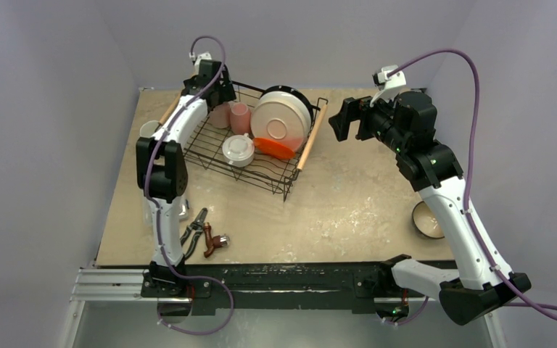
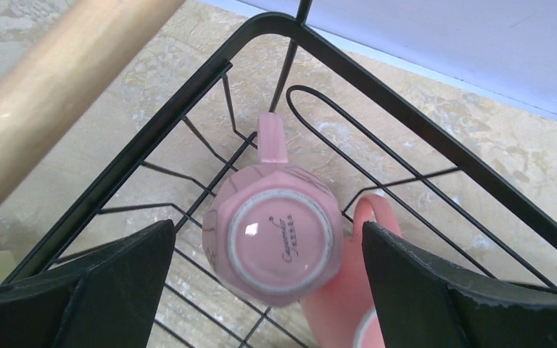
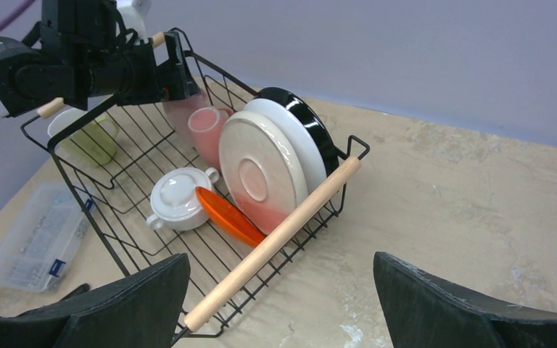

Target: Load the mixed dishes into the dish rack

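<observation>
In the wire dish rack (image 1: 257, 174) stand plates (image 1: 275, 123), an orange dish (image 1: 272, 147), a white lidded pot (image 1: 238, 148), a pink mug (image 1: 240, 118) and, in the back-left corner, an upturned pink cup (image 2: 272, 235) with its handle toward the back. My left gripper is over that cup, open, its fingers either side of it; whether they touch cannot be told. My right gripper stands open at the right of the rack, empty. A dark bowl (image 1: 428, 220) sits at the table's right.
A pale green mug (image 3: 91, 145) stands left of the rack. A clear plastic box (image 3: 29, 239), pliers (image 1: 196, 232) and a brown pipe fitting (image 1: 216, 241) lie at front left. The table right of the rack is mostly clear.
</observation>
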